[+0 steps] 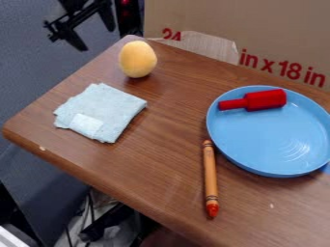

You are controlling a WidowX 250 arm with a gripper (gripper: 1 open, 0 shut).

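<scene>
My gripper (68, 37) hangs at the top left, beyond the table's far-left edge, dark against the grey background, its fingers apart with nothing visible between them. Below and to its right, a yellow egg-shaped object (138, 59) stands on the wooden table. A folded pale blue cloth (100, 109) lies at the table's left. On the right, a red cylindrical object with a narrow handle (264, 99) rests on a blue plate (268, 147). An orange crayon (210, 177) lies left of the plate.
A cardboard box (238, 34) stands along the back of the table (149, 174). The middle and front-left of the tabletop are bare. The table's left edge drops to a grey area with clutter below.
</scene>
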